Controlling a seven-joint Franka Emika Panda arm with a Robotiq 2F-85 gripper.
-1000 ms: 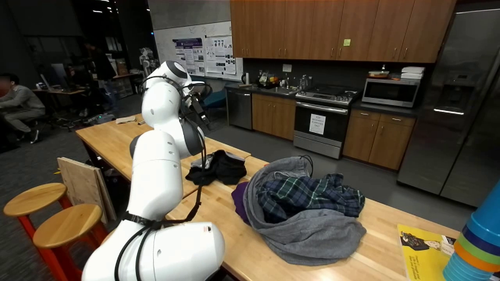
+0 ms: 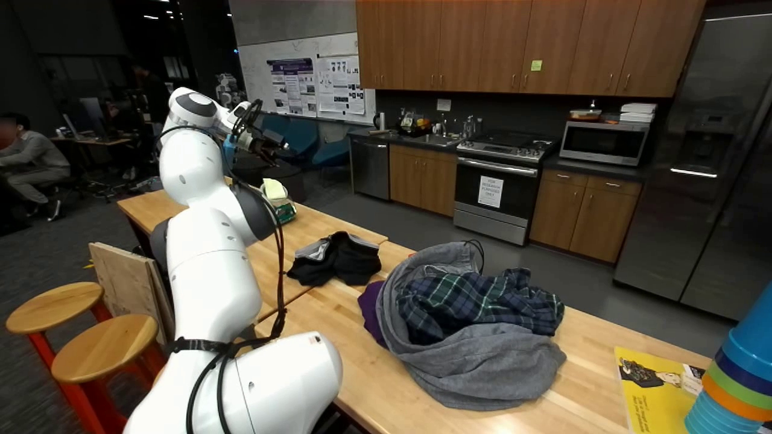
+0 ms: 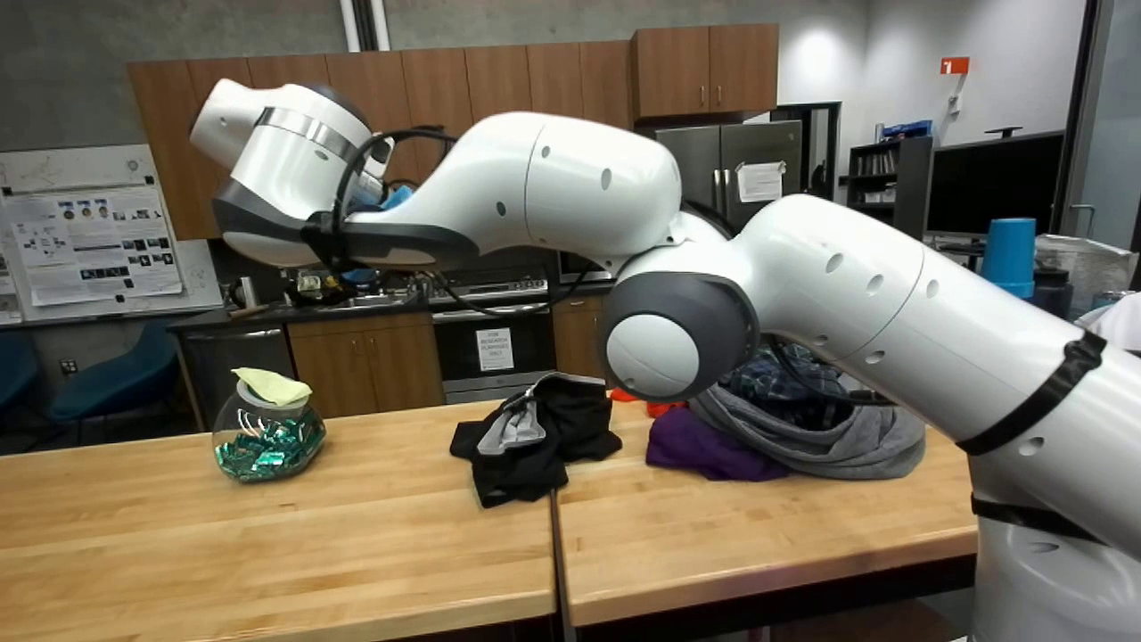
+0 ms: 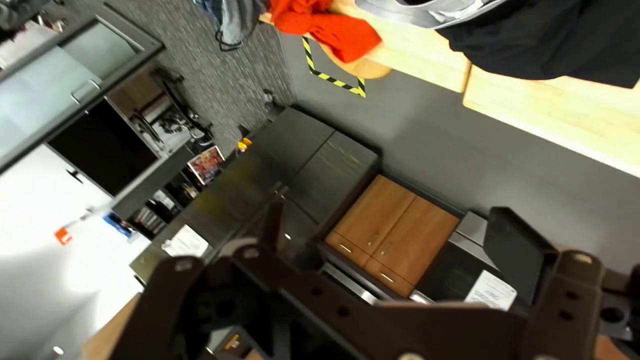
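In exterior view 1 my gripper (image 2: 269,147) is raised high over the far end of the table, clear of everything on it. The wrist view shows the gripper open, its fingers wide apart and only distant kitchen cabinets visible between them. The arm hides most of it in exterior view 2. On the table stands a round clear jar (image 3: 269,437) of green-wrapped pieces, topped by a yellow cloth (image 3: 273,386). Black and grey clothing (image 3: 547,437) lies crumpled near the table seam.
A heap holds a grey garment (image 2: 477,365), a plaid shirt (image 2: 477,300) and a purple cloth (image 3: 706,444). Red cloth (image 4: 327,27) lies by the table's edge. Blue cups (image 2: 738,383) stand on a yellow magazine (image 2: 655,401). The left table's front (image 3: 353,546) is bare.
In exterior view 1 the arm has swung left and its wrist has risen slightly. The jar and yellow cloth, hidden before, now show beside the arm. The clothes appear unmoved.
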